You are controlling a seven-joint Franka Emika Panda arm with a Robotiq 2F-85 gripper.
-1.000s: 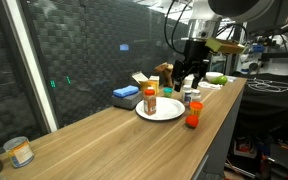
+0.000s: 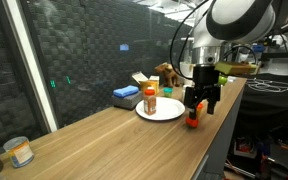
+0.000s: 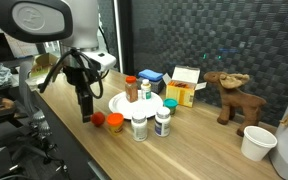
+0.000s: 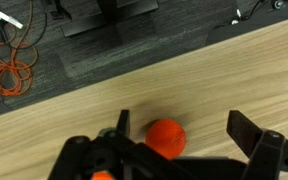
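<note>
In the wrist view, my gripper is open, one finger at each side. A red-orange round object (image 4: pixel 166 137) lies below, between the fingers in that view and closer to the left one. Part of a second orange object (image 4: pixel 102 175) shows at the bottom edge. From the first exterior side, my gripper (image 2: pixel 202 107) hangs just above the red object (image 2: pixel 193 122), near the table edge. The other exterior view has the red object (image 3: pixel 97 119) beside an orange container (image 3: pixel 115 122). Whether a finger touches either cannot be told.
White bottles (image 3: pixel 139 128) stand close to the orange container. Behind is a white plate (image 3: pixel 120 104) with an orange bottle (image 3: pixel 131 88). A toy moose (image 3: pixel 238 97) and a white cup (image 3: pixel 256 142) are farther off. Much of the wooden table (image 2: pixel 94 145) is clear.
My gripper has come down and toward the table edge, from above the table to just over the red object. The orange container is now mostly hidden behind it.
</note>
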